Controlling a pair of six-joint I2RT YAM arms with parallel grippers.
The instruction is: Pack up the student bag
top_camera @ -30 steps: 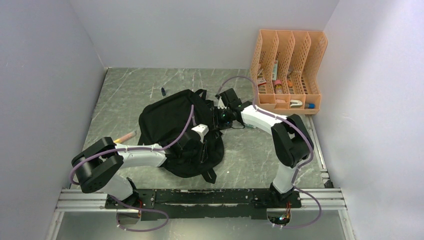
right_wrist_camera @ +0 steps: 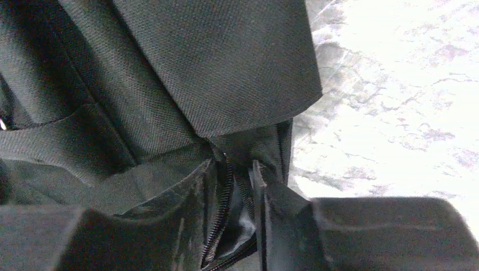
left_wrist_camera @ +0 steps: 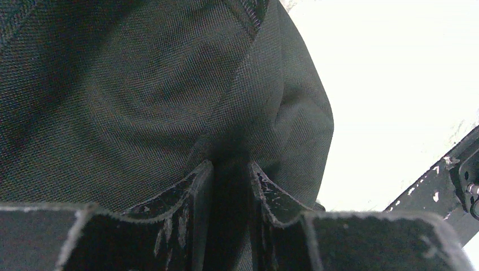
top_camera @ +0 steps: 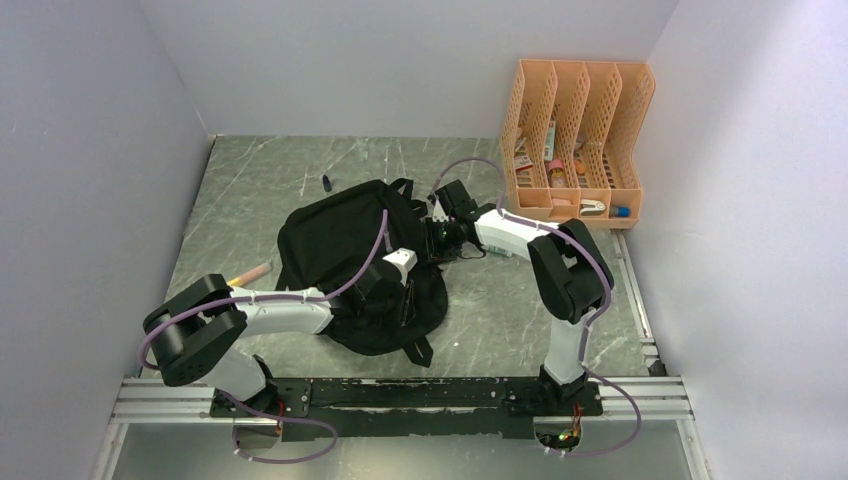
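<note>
The black student bag [top_camera: 330, 235] lies on the table with its fabric slack and folded. Over its lower right part is my left gripper [top_camera: 407, 305]. In the left wrist view that gripper stands partly open, and dark cloth shows in the gap. My right gripper [top_camera: 432, 245] is at the bag's right edge. Seen from the right wrist, this gripper is also partly open, with a zipper edge [right_wrist_camera: 226, 195] of the bag running between its fingers. Neither finger visibly clamps the cloth. The left arm hides part of the bag.
An orange divided organizer [top_camera: 620, 195] with several small items stands at the back right. A dark small object [top_camera: 326, 183] lies behind the bag, a beige stick-like item [top_camera: 252, 274] to its left. A pale item [top_camera: 498, 250] lies partly under the right arm. The right front table is clear.
The right arm has shifted slightly to the left, its gripper moving a little toward the bag. The left arm and the bag look the same.
</note>
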